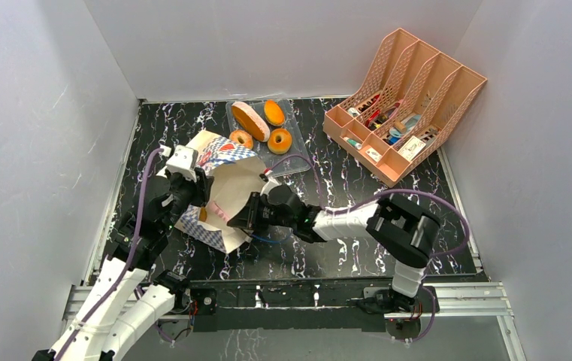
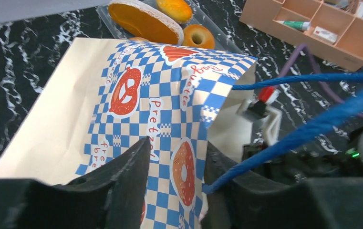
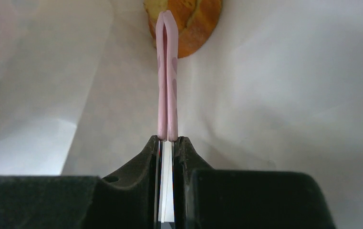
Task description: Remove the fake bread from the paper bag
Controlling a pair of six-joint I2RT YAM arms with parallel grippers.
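The paper bag point(image 1: 230, 184), checkered with pretzel prints point(image 2: 127, 93), lies open on the left of the dark worktop. Inside it is an orange-brown bread point(image 3: 198, 28). My right gripper point(image 1: 239, 219) reaches into the bag, shut on a pink strip-like piece point(image 3: 172, 81) whose tips are by the bread. My left gripper point(image 1: 196, 184) is at the bag's upper left side, the printed paper and blue handle cord point(image 2: 303, 129) between or beside its fingers; whether it is open or shut is unclear.
A clear tray point(image 1: 298, 162) with several breads sits at the back centre. A peach divided organizer point(image 1: 391, 169) with small items stands at the back right. The worktop between organizer and right arm is mostly clear.
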